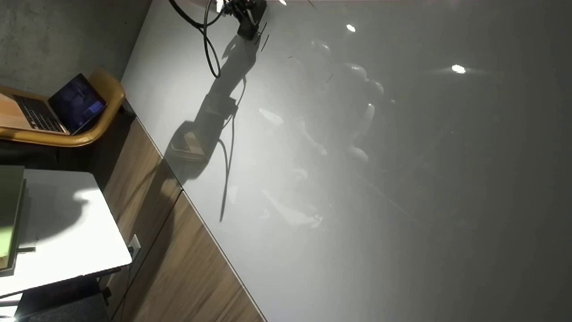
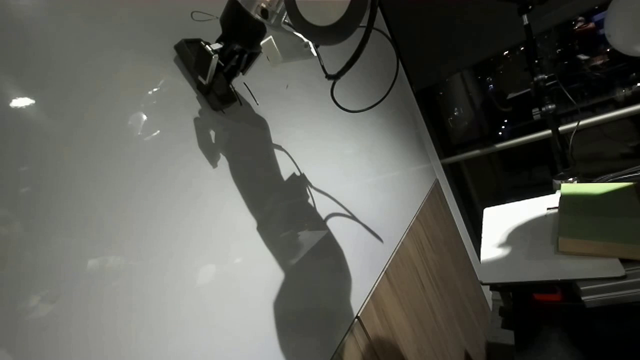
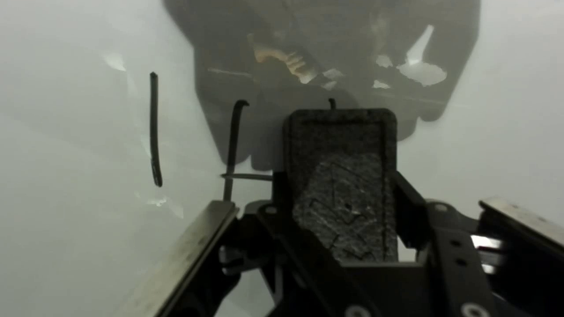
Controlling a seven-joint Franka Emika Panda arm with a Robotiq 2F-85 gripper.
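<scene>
A dark felt eraser [image 3: 343, 137] fills the middle of the wrist view, with my gripper shut on it from both sides. Its grey, smudged face points toward the camera. Black marker strokes show on the whiteboard [image 3: 79, 222]: a lone line [image 3: 153, 127] at left, and an H-like mark [image 3: 233, 137] whose crossbar and far stroke run behind the eraser. In exterior view 2 the black eraser [image 2: 193, 57] lies at or very close to the board; contact is hard to tell. Exterior view 1 has the gripper [image 1: 248, 27] at the top, partly over the strokes.
Most of the whiteboard is bare, with glare spots and a broad arm shadow [image 1: 214, 112]. Looped cable [image 2: 393, 78] hangs beside the arm. Wood panelling [image 1: 198, 257], a white table [image 1: 69, 225] and a chair with a laptop [image 1: 77, 104] lie beyond the board's edge.
</scene>
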